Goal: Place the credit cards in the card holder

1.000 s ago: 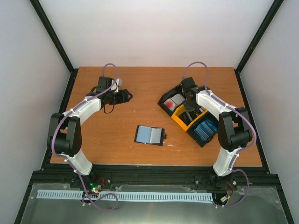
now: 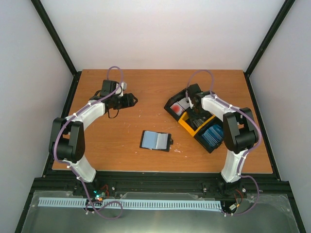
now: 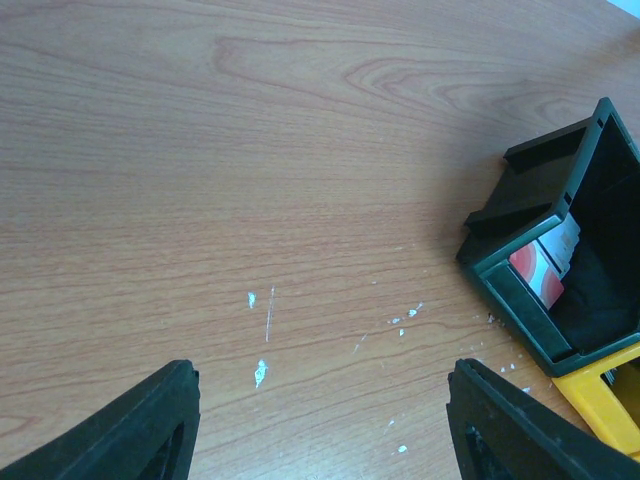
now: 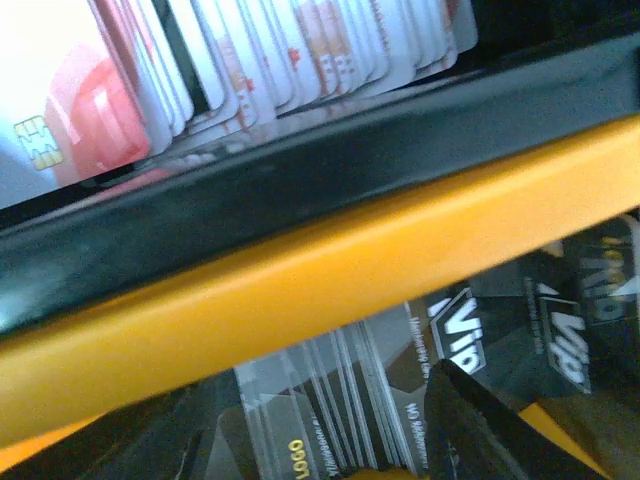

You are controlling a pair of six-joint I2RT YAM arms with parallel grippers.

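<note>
The open card holder [image 2: 155, 141], dark-edged with pale bluish pages, lies flat on the table at centre front. Credit cards stand in a tilted bin rack at the right: white-and-red cards [image 4: 95, 120] in the far black bin, black cards [image 4: 330, 390] in the yellow bin, blue cards [image 2: 213, 135] in the near black bin. Over the yellow bin, my right gripper is open; black cards show between its fingers, and whether they touch is unclear. My left gripper hangs open above bare table at the left, with nothing between its fingers.
In the right wrist view, the yellow bin's rim [image 4: 300, 300] runs close in front of the right fingers, beside the black bin's wall [image 4: 330, 180]. Bare table [image 2: 146, 102] lies between the left gripper and the bins.
My right arm has shifted a little to the left over the yellow bin, with its elbow further in. The left arm, the card holder and the bins stay put.
</note>
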